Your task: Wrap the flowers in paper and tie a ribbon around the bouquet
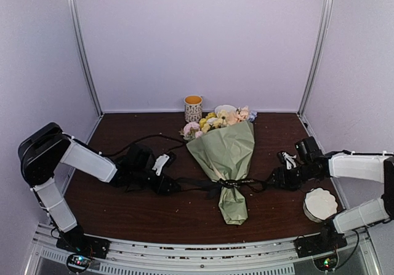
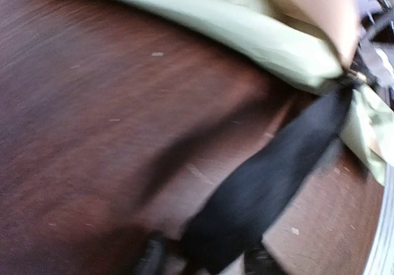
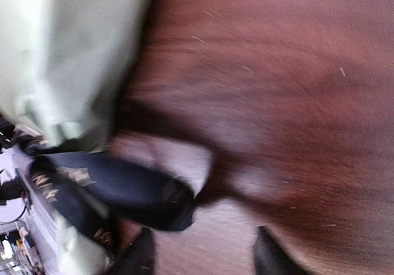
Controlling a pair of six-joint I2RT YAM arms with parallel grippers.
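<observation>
The bouquet (image 1: 225, 150) in green paper lies on the table, flowers toward the back. A black ribbon (image 1: 233, 183) wraps its narrow lower part, knotted at the front. In the left wrist view a ribbon end (image 2: 271, 170) runs down to my left gripper, whose fingers stand apart with the ribbon between or across them. In the right wrist view the ribbon loop (image 3: 132, 186) ends above my right gripper; its fingers are spread with bare table between them. Both wrist views are blurred.
A patterned cup (image 1: 193, 109) stands at the back beside the flowers. At the right edge sits a stack of white scalloped plates (image 1: 320, 203), close to the right arm. The front left of the table (image 1: 148, 216) is clear.
</observation>
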